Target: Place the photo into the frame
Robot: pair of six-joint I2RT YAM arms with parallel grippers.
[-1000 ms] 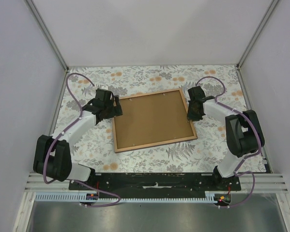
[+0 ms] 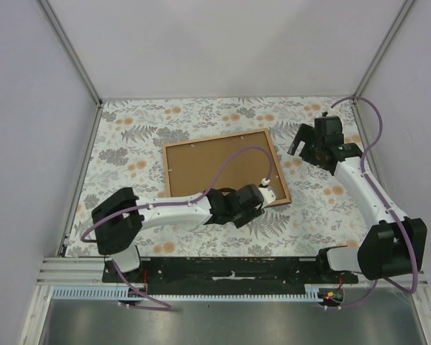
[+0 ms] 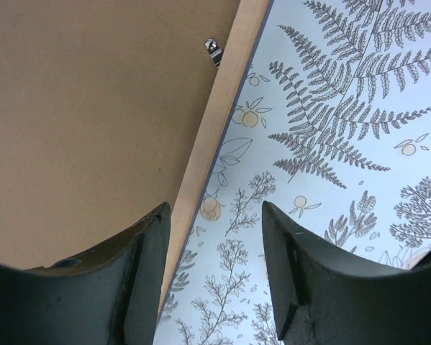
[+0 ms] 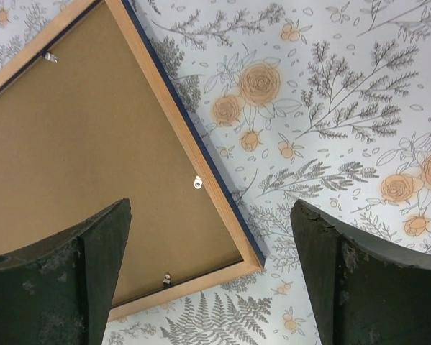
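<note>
The photo frame [image 2: 215, 137] lies on the patterned cloth with its brown backing board [image 2: 222, 159] facing up; any photo beneath the board is hidden. Over the front rail, toward its right end, my left gripper [image 2: 252, 218] hovers with its fingers apart. In the left wrist view the wooden rail [image 3: 208, 136] runs close beside one black fingertip, and nothing is gripped. A small metal clip [image 3: 214, 50] sits at the rail's inner side. My right gripper stands open and empty, to the right of the frame in the top view. Below it, another clip [image 4: 198, 182] shows near the rail.
Further clips [image 4: 168, 279] show along the other rails. The floral cloth [image 2: 114, 158] is bare left of and behind the frame, and the strip right of it is clear under the right arm. Grey walls [image 2: 222, 43] border the table.
My left gripper has travelled from the frame's left rail across the board to the front rail. My right gripper has drawn away from the right rail, outward to the right. The frame has barely moved.
</note>
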